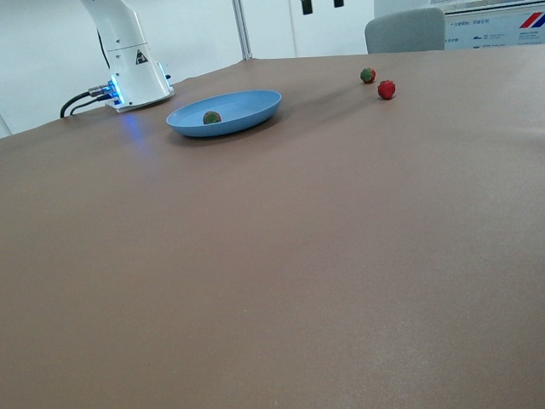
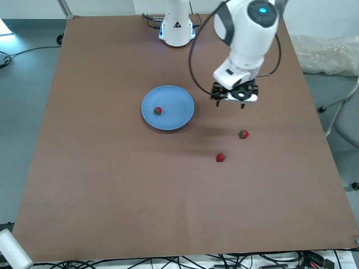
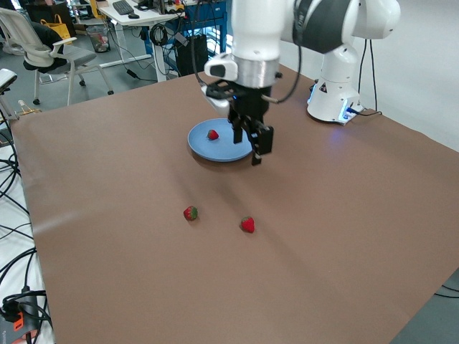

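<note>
A blue plate (image 2: 168, 115) holds one strawberry (image 2: 157, 111), also visible on the plate (image 1: 247, 118) in the top view. Two loose strawberries (image 2: 243, 134) (image 2: 221, 157) lie on the brown table to the plate's right in the left view. My gripper (image 2: 230, 104) hangs above the table, right of the plate and beyond the loose strawberries, its two black fingers apart with nothing seen between them. In the right view the gripper (image 3: 247, 149) is in front of the plate; in the top view only two dark fingertips (image 1: 306, 7) show at the top edge.
The arm's white base (image 2: 176, 28) stands at the back of the brown table (image 2: 112, 185). Cables run along the front edge. A grey chair (image 2: 348, 117) stands past the right edge. Most of the tabletop is clear.
</note>
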